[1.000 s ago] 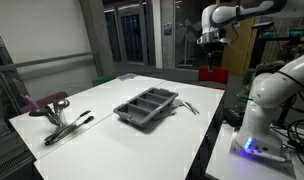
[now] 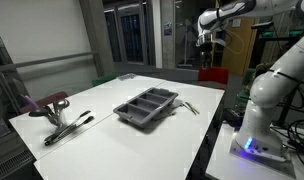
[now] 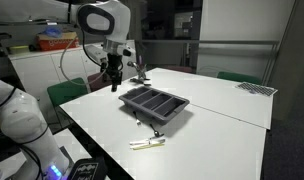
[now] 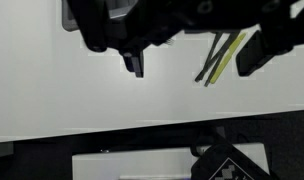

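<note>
My gripper [image 3: 103, 87] hangs high over the near left side of the white table in exterior view 2, above the tabletop. In the wrist view, its dark fingers [image 4: 137, 60] stand wide apart with nothing held between them. A grey divided tray [image 2: 145, 108] rests on the table, its compartments looking empty. Loose utensils with yellow and dark handles [image 3: 147, 144] lie on the bare tabletop beside the tray; the wrist view shows a yellow stick [image 4: 228, 57] and dark ones close to one finger.
At the table's left end in exterior view 1 stands a holder of utensils [image 2: 56, 110], with dark tongs [image 2: 70, 130] lying beside it. The white tabletop [image 2: 127, 155] is largely clear in front of the tray. A table edge crosses the wrist view.
Over the last second, the arm's hand has shifted and turned slightly, high at the right of exterior view 1. The tray and utensils have stayed where they were.
</note>
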